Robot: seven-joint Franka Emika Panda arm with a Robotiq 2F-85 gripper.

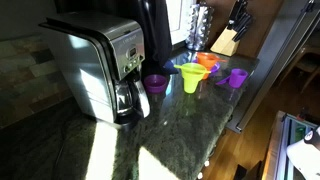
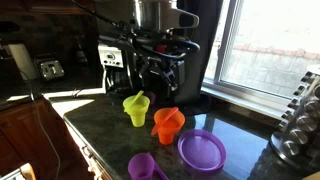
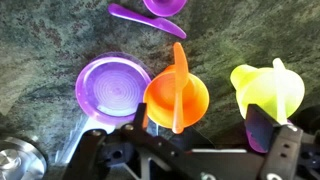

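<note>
My gripper is open above the counter, with nothing held between its fingers. Just beyond the fingers in the wrist view is an orange cup (image 3: 198,98) with an orange spoon (image 3: 179,85) lying across it. Left of that cup lies a round purple plate (image 3: 112,88). On the right, a yellow-green cup (image 3: 257,88) has a yellow spoon (image 3: 280,90) in it. A purple cup (image 3: 165,5), cut off by the top edge, has a purple spoon (image 3: 147,19) beside it. In exterior view 2 the gripper (image 2: 162,70) hangs above and behind the cups.
A coffee maker (image 1: 105,65) stands on the dark counter (image 1: 170,145), with a purple bowl (image 1: 155,83) beside it. A metal rack (image 2: 298,125) is near the window. The counter's front stretch is bare in exterior view 1.
</note>
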